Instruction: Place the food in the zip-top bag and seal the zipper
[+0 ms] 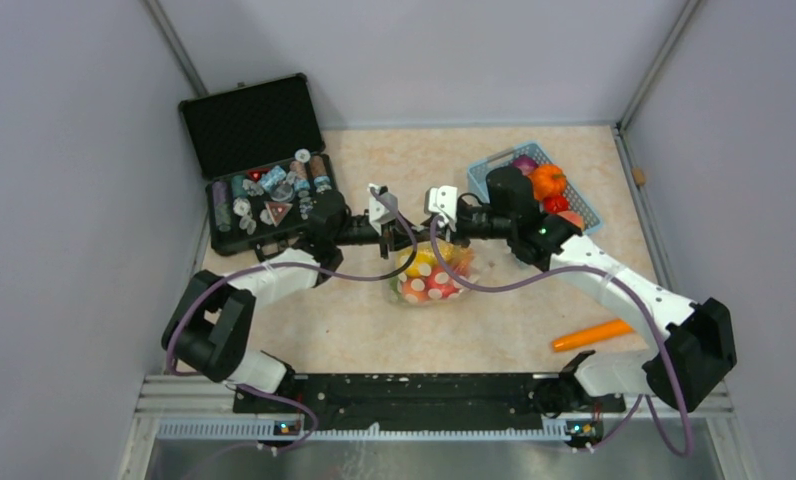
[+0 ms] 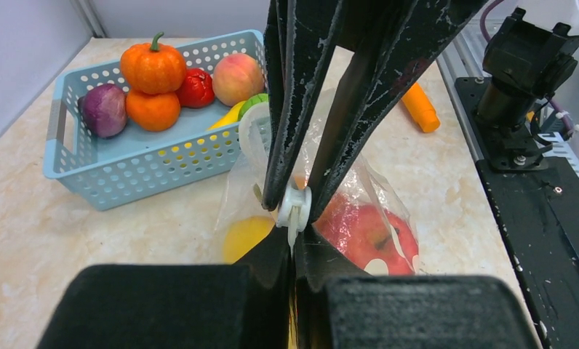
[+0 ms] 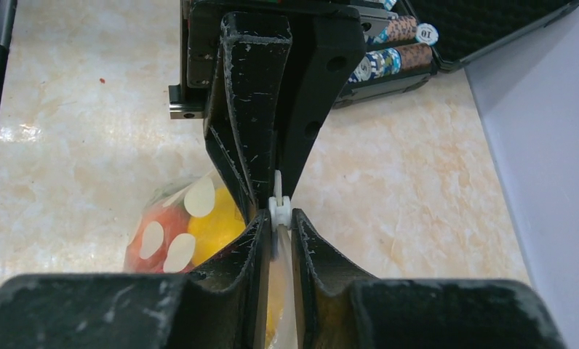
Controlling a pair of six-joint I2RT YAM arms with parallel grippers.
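The clear zip top bag (image 1: 432,280) with white dots stands mid-table, with red and yellow food inside. Its top edge is pinched in my left gripper, whose fingers are shut with only the thin film between them. A white zipper slider (image 2: 294,206) sits on that edge, just beyond the left fingertips. My right gripper reaches in from the other side, its narrow-set fingertips on either side of the slider (image 3: 280,211). Whether they press on it is unclear. From above, both grippers meet over the bag and hide its mouth.
A blue basket (image 2: 145,178) with more food stands at the back right. An orange carrot-like piece (image 1: 592,335) lies at the front right. An open black case (image 1: 249,125) with small items is at the back left. The table's front middle is clear.
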